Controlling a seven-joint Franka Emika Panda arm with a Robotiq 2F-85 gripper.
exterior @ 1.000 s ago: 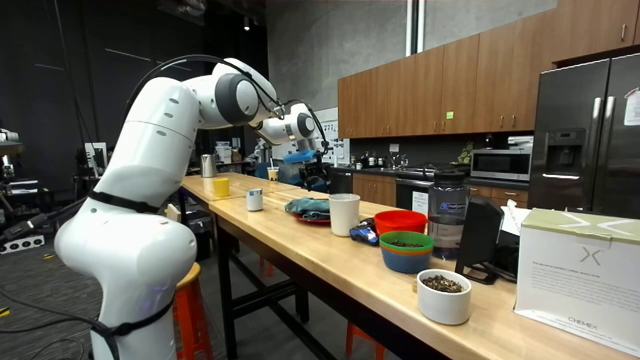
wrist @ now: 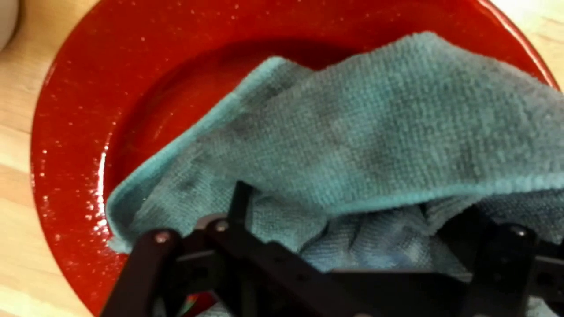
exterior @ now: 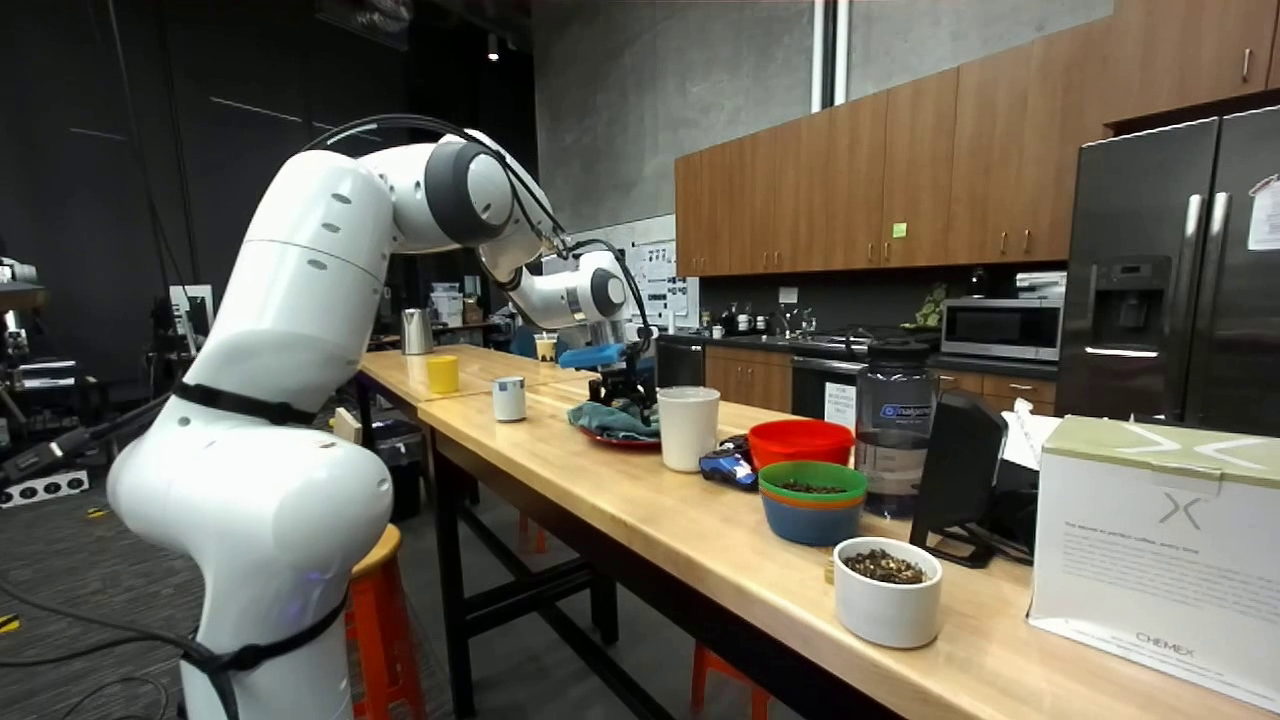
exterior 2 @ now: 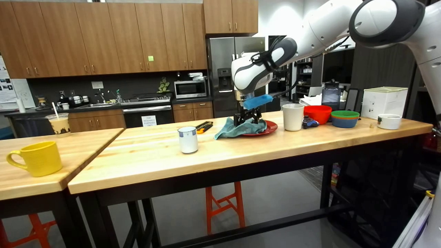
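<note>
A crumpled teal cloth (wrist: 370,121) lies across a shiny red plate (wrist: 68,137) in the wrist view. One cloth edge spills off the plate in exterior view 2, where the cloth (exterior 2: 229,130) reaches left onto the wood and the plate (exterior 2: 271,127) shows at right. My gripper is down at the cloth with its fingers apart, and folds of cloth lie in the gap. One black finger (wrist: 241,203) stands against the fabric; the other is partly hidden by a fold. From outside, the gripper (exterior 2: 247,117) appears right over the plate.
Close by the plate stand a tall white cup (exterior 2: 293,117), a red bowl (exterior 2: 317,114) and stacked bowls (exterior 2: 345,120). Left of it are a white mug (exterior 2: 188,140) and dark tools (exterior 2: 203,126). The tabletop (exterior 2: 140,155) around the mug is mostly clear.
The arm has lowered, bringing the gripper from above the plate down to the cloth. The cloth and plate look to be in about the same place.
</note>
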